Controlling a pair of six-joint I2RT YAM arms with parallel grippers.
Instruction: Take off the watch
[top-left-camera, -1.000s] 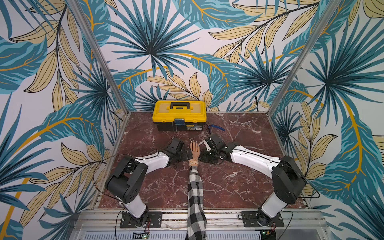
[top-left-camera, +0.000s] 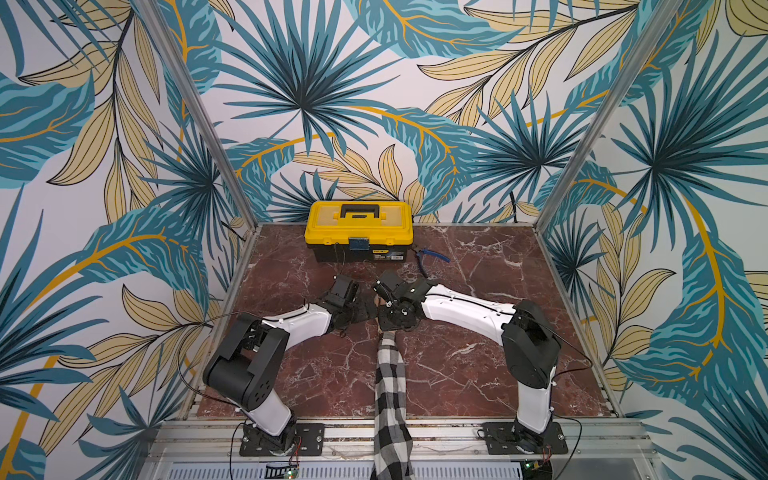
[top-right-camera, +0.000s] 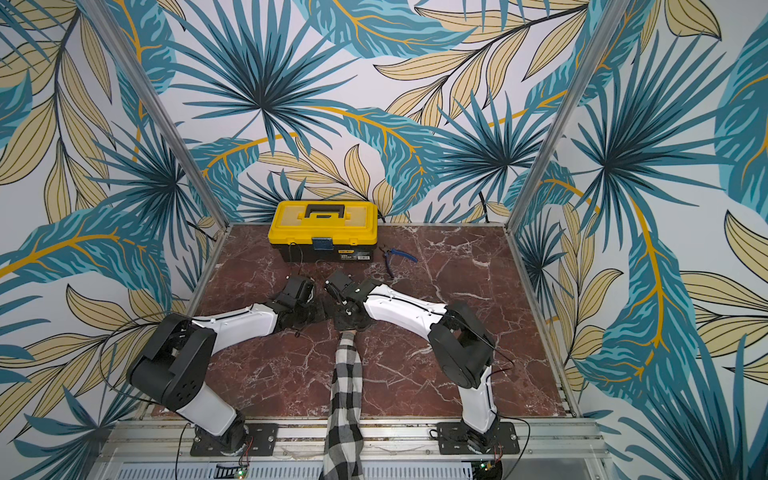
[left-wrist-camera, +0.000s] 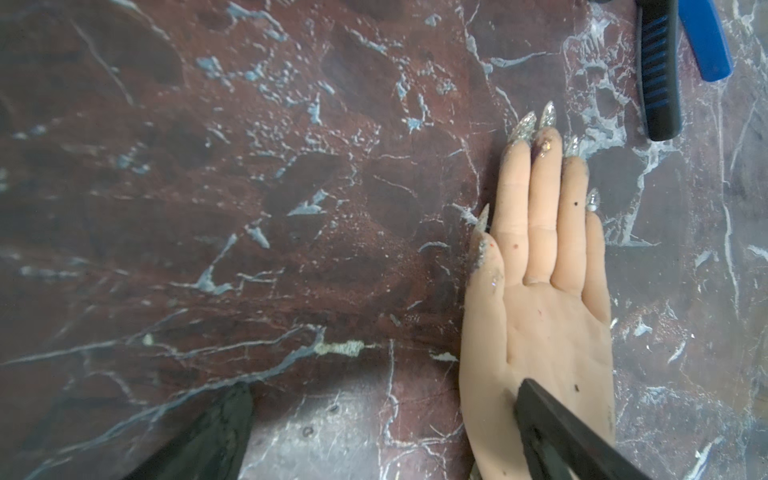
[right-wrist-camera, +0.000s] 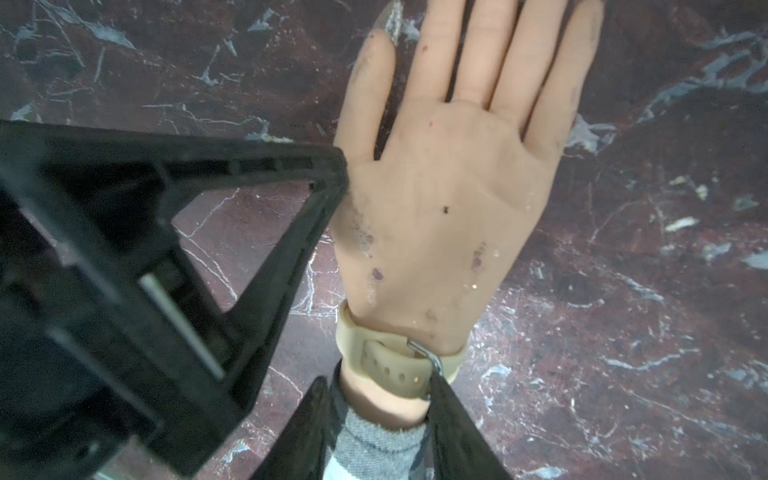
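A mannequin hand lies palm up on the table, with a beige watch strap around its wrist. The strap's metal buckle is fastened and faces up; the watch face is hidden. My right gripper is over the wrist and open, its fingertips either side of the strap's lower edge. In the left wrist view my left gripper is open, with one finger overlapping the thumb side of the palm. The right wrist view also shows that left finger at the palm's edge.
A checkered sleeve covers the forearm. Behind the hand stands a yellow toolbox, with blue-handled pliers to its right. The two grippers sit close together; bare table lies on both outer sides.
My right gripper has moved left, from beside the hand to above the wrist, and now covers the hand in the top left view. The left arm has shifted only slightly.
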